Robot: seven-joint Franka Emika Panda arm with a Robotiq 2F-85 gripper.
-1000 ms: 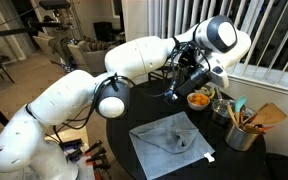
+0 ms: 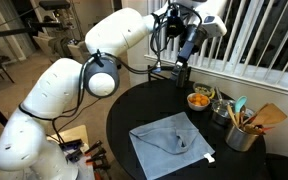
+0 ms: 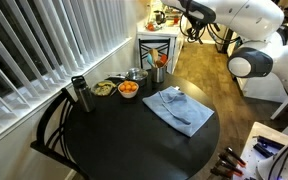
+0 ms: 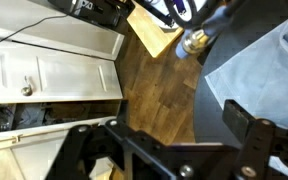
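Observation:
A pale grey-blue cloth (image 2: 154, 150) lies spread on the dark round table (image 3: 109, 140), with a raised, rumpled part near its middle. Part of this cloth (image 4: 264, 80) shows at the right of the wrist view. My gripper is open and empty, its dark fingers wide apart at the bottom of that view. The arm holds it high above the table, away from the cloth. Its fingertips are hard to make out in either exterior view.
An orange-filled bowl (image 3: 128, 89), a dark canister (image 3: 81, 92), a pot (image 2: 222, 110) and a metal utensil holder (image 2: 241, 135) stand along one side of the table. The table in front of the cloth is clear. White cabinets (image 4: 44, 80) and wooden floor lie beyond.
The arm's wrist has risen and swung toward the upper left in exterior view 1, uncovering a small bowl of food behind the orange-filled bowl. The cloth looks unmoved.

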